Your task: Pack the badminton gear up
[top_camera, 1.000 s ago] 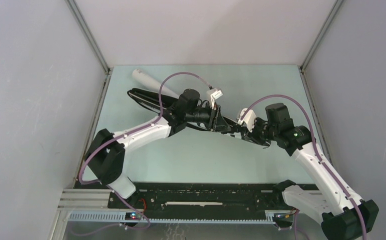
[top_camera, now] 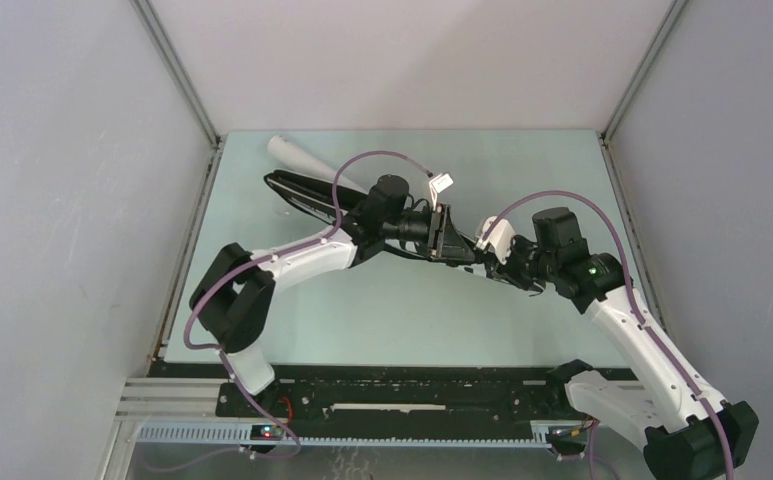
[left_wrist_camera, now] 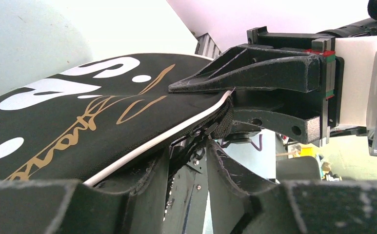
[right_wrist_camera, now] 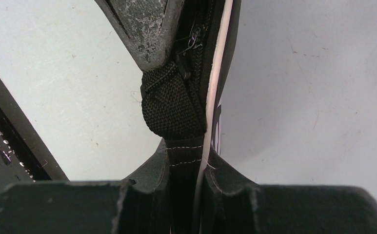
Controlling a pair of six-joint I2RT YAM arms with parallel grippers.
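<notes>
A black racket bag (top_camera: 302,190) with pale piping lies slantwise across the table, its right end between my two grippers. Its white and gold printed face (left_wrist_camera: 103,97) fills much of the left wrist view. In the right wrist view, the bag's stitched end tab (right_wrist_camera: 184,152) is pinched in my right gripper. My left gripper is at the zipped edge near this end, its fingers apart around dark material; whether it grips this is unclear. A zip slider (right_wrist_camera: 195,36) shows beside the left finger. The bag's contents are hidden.
A white tube (top_camera: 302,157) lies behind the bag at the back left. The two grippers are very close together. The front and right of the pale table (top_camera: 412,325) are mostly clear.
My left arm has moved slightly to the right and its elbow has swung inward. The bag's left end has shifted a little right as well. My right arm looks still.
</notes>
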